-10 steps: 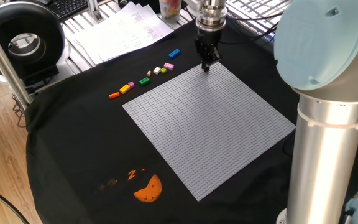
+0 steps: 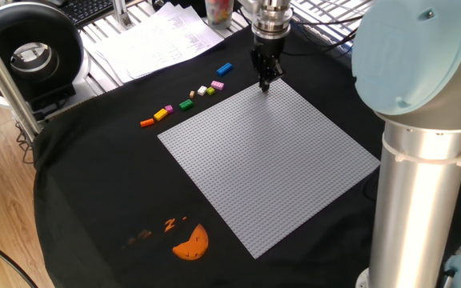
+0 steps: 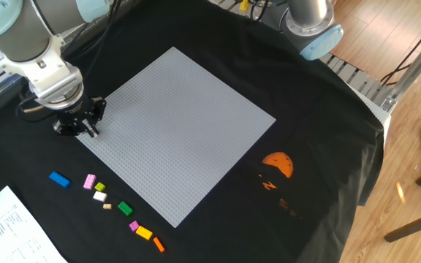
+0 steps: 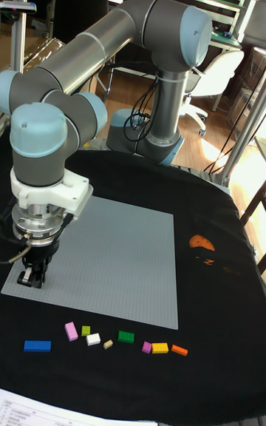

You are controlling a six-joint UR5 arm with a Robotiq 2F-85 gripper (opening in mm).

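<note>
My gripper [image 2: 265, 85] points down at a corner of the grey baseplate [image 2: 270, 160], its black fingers close to the studs. The fingers are close together. Beside the plate, loose bricks lie in a rough row on the black cloth: blue [image 3: 59, 179], pink [image 3: 89, 181], lime [image 3: 99, 187], white [image 3: 99, 196], tan [image 3: 107, 206], green [image 3: 125, 208], purple [image 3: 134, 226], yellow [image 3: 144, 233] and orange [image 3: 158, 244]. The blue one lies nearest my gripper's end of the row.
The visible part of the plate is bare. Papers [image 2: 154, 44] lie beyond the brick row, at the cloth's edge. An orange printed figure [image 2: 191, 242] marks the cloth on the far side of the plate. My arm's column [image 2: 422, 200] stands by another side.
</note>
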